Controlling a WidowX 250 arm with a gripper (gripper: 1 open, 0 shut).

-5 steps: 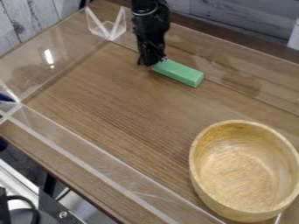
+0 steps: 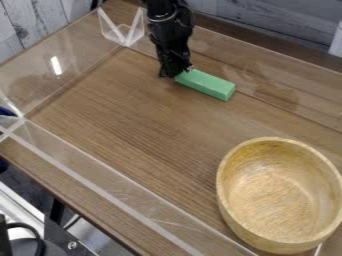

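The black gripper [image 2: 174,68] reaches down from the top of the view to the left end of a green rectangular block [image 2: 207,85] lying on the wooden table. Its fingertips are at the block's end; they look shut, and whether they touch the block is unclear.
A large pale wooden bowl [image 2: 274,197] sits at the lower right. A clear plastic piece [image 2: 122,28] is at the top left. Transparent panels and black cables run along the left edge. The middle and lower left of the table are clear.
The gripper and arm have shifted very slightly; the green block lies in nearly the same place.
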